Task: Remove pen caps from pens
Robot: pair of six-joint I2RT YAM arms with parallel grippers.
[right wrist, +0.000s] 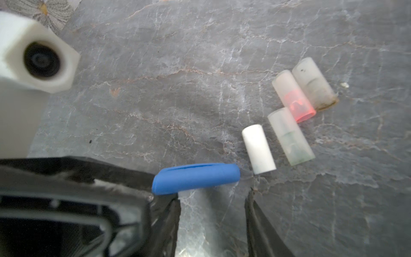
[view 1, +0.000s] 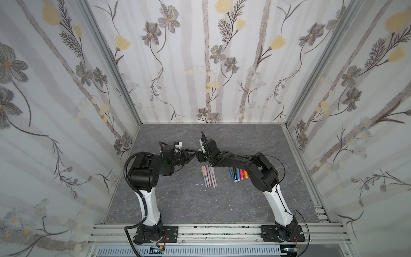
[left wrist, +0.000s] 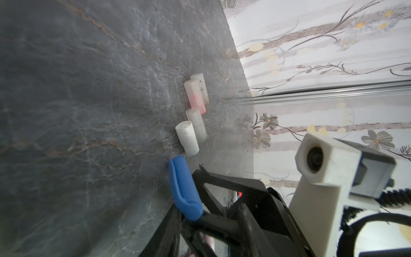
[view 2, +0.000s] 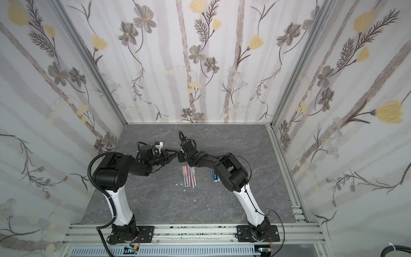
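Observation:
A blue cap [left wrist: 184, 186] is up at the tips of my left gripper [view 1: 191, 153], beside my right gripper [view 2: 179, 153]; I cannot tell whether the left fingers grip it. In the right wrist view, the right gripper stands open just below the blue cap [right wrist: 194, 177], nothing between its fingers. Loose caps lie on the floor beyond: a white one [right wrist: 259, 150], two clear ones [right wrist: 291, 135] [right wrist: 314, 83] and a pink one [right wrist: 295, 96]. Light-coloured pens [view 1: 209, 175] lie in a row below the grippers.
A row of darker, brighter pens [view 1: 235, 174] lies right of the light ones, partly under the right arm. Small bits lie left of the light pens. The front of the grey work surface [view 1: 205, 207] is mostly clear; walls enclose its sides and back.

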